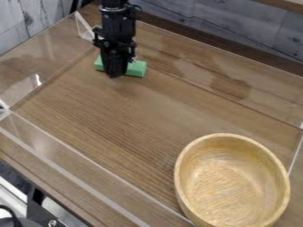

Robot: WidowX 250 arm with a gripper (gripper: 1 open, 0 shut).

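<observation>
My black gripper (116,64) hangs down from the top of the view, low over a green object (136,68) on the wooden table (119,133), at the upper left. The object shows on both sides of the gripper, mostly to the right. The fingertips are small and dark, so I cannot see whether they are open or shut, or whether they touch it.
A large, empty tan round bowl (231,191) stands at the front right. The middle and back right of the table are clear. Walls border the back, and the table's edge shows at the lower left.
</observation>
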